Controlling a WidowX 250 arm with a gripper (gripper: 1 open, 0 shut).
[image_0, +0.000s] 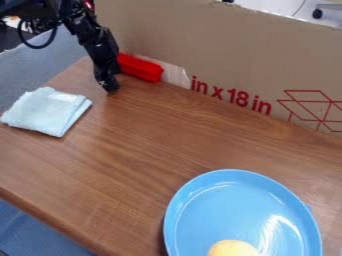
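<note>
My black gripper reaches down at the upper left, its tip low over the wooden table, just left of a red boxy object lying along the cardboard wall. Whether it is open, shut or holding anything is hard to tell. A folded pale cloth lies at the left edge. A blue plate at the bottom right holds a pale yellow round item.
A cardboard wall printed in red runs along the back of the table. The middle of the table is clear. The table's left edge drops to a grey-blue area.
</note>
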